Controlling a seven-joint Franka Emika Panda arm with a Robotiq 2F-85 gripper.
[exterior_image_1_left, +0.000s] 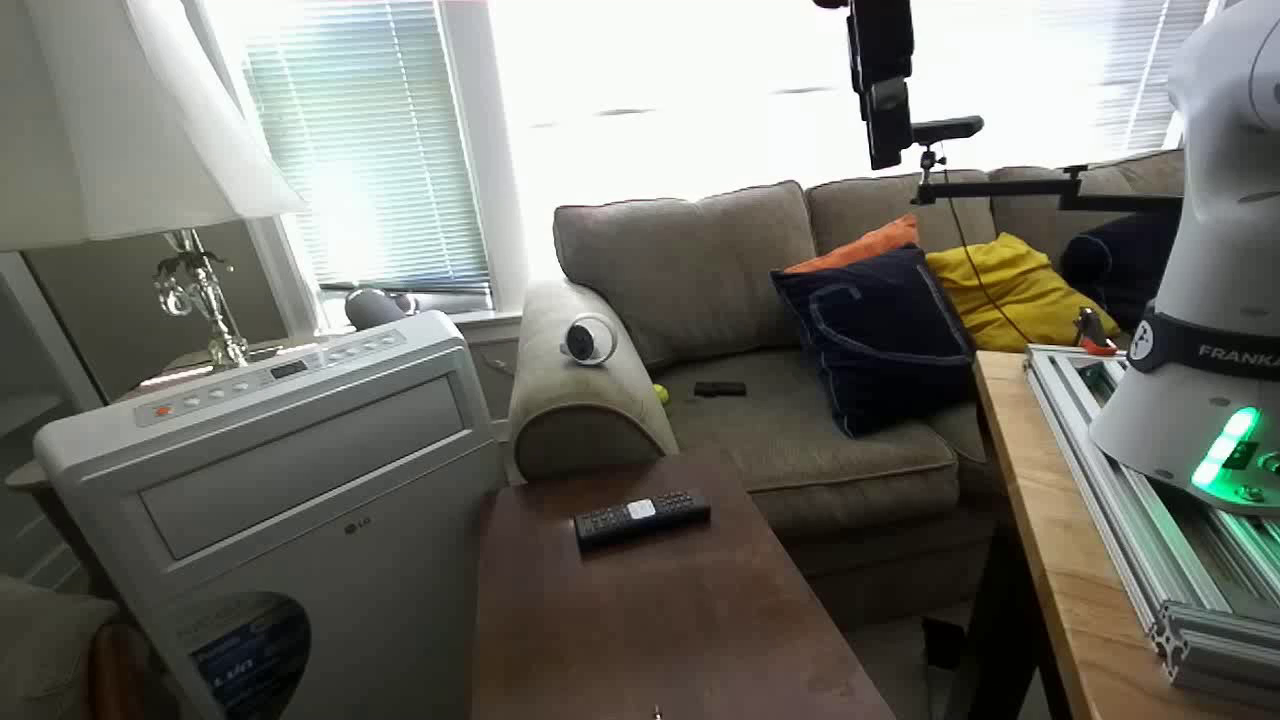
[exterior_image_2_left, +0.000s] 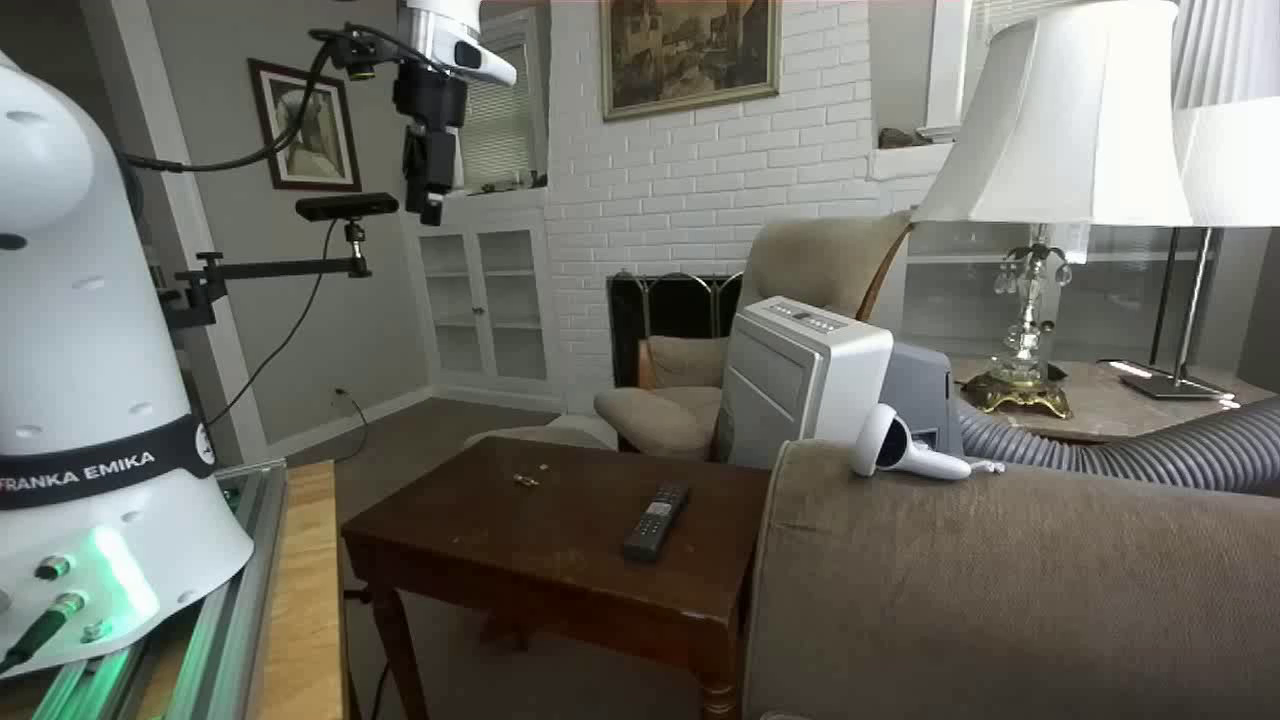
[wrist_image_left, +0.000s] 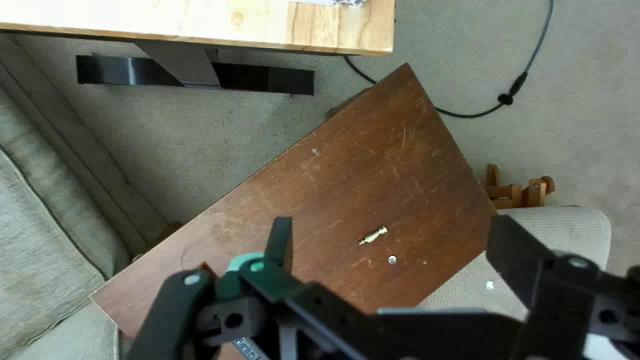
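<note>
High above the dark brown table hangs my gripper, pointing down. Its fingers stand wide apart in the wrist view, with only the distant tabletop showing between them. A black remote with many buttons lies on that table, towards the sofa; exterior view 2 shows the remote lying flat. In the wrist view my gripper's body covers most of the remote. Far below the gap between the fingers lie a small brass-coloured piece and a tiny clear round bit.
Beside the table are a sofa arm bearing a white controller, and a white LG appliance. The wooden robot bench stands apart from the table, with floor between. A camera on a bracket juts out near the arm.
</note>
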